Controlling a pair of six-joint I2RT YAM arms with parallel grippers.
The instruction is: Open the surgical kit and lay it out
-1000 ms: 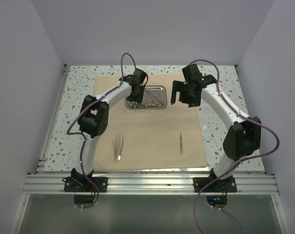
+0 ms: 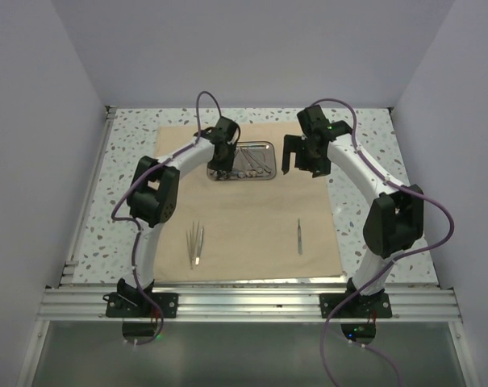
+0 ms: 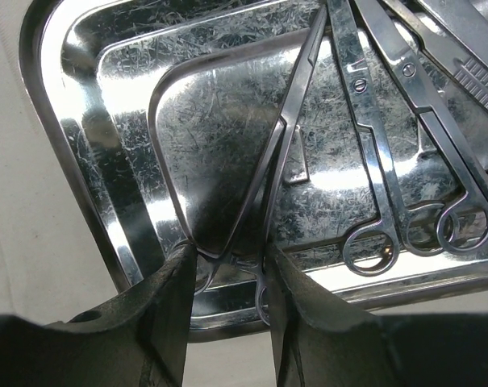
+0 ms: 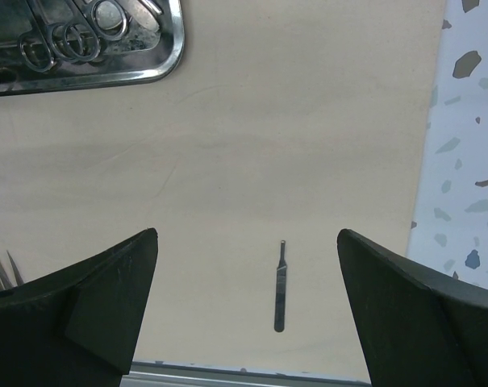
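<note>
The steel tray point(image 2: 264, 179) sits at the back middle of the cloth with several instruments in it. In the left wrist view, a scissor-like clamp point(image 3: 285, 121) lies aslant at the tray's left end. My left gripper is part open low over that clamp's handle end, its fingers either side of the shanks; whether they touch is hard to tell. Other ringed instruments point(image 3: 373, 161) and tweezers point(image 3: 469, 76) lie to the right in the tray. My right gripper stands wide open above the cloth, right of the tray, with nothing between its fingers.
A slim scalpel handle point(image 2: 299, 237) lies alone on the right front of the cloth point(image 2: 252, 218). Several slender instruments point(image 2: 195, 244) lie side by side at the left front. Between these the cloth is bare.
My left gripper has shifted slightly left and toward the front at the tray's left end. The right arm has drawn a little to the left. The laid-out instruments have not moved.
</note>
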